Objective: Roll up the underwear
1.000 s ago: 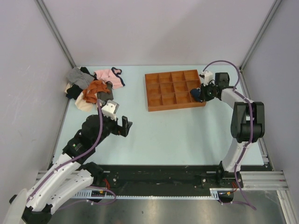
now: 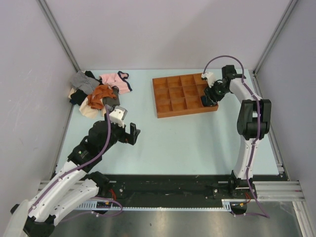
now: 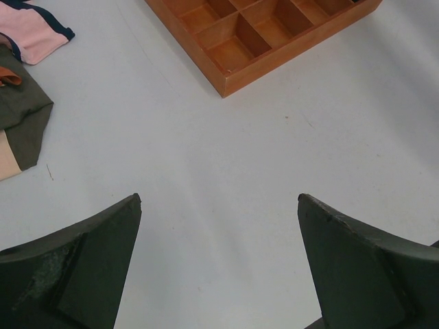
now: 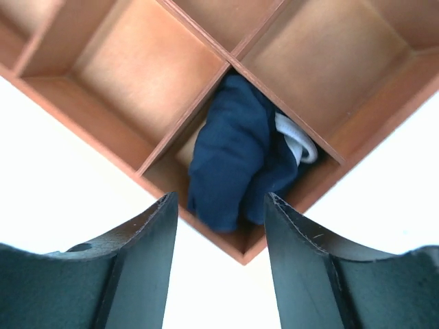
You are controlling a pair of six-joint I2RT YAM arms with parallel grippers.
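Dark navy underwear [image 4: 233,147], bunched into a roll with a bit of grey band showing, lies inside the front right corner compartment of the brown divided box [image 2: 163,115]. Just above that corner, my right gripper is open, with nothing between its fingers; the roll lies below and beyond them. In the top view the right hand partly covers the navy roll [image 2: 206,101]. My left gripper hangs open and empty over bare table, left of and nearer than the box.
A heap of clothes [image 2: 101,94] in grey, orange, black and beige covers the back left of the table. A pink garment [image 2: 116,81] with dark trim lies at its right side. The other box compartments look empty. Table in front of the box is clear.
My right gripper moved left over the corner compartment. The navy roll now sits lower within the compartment. The left arm has stayed nearly still.
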